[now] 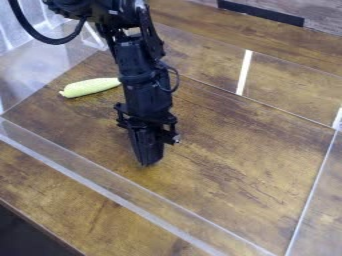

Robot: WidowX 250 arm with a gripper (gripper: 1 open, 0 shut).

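My black arm reaches down from the top left to the gripper (147, 150), which is low over the wooden surface, left of centre. Its fingertips are dark and small; it looks shut, with nothing visible between them. Behind it to the left lies a pale yellow-green elongated object (88, 87), like a toy vegetable, apart from the gripper.
Clear plastic walls (315, 189) enclose the wooden work surface (241, 170). A white strip (243, 72) is at the back. The right and middle of the surface are clear.
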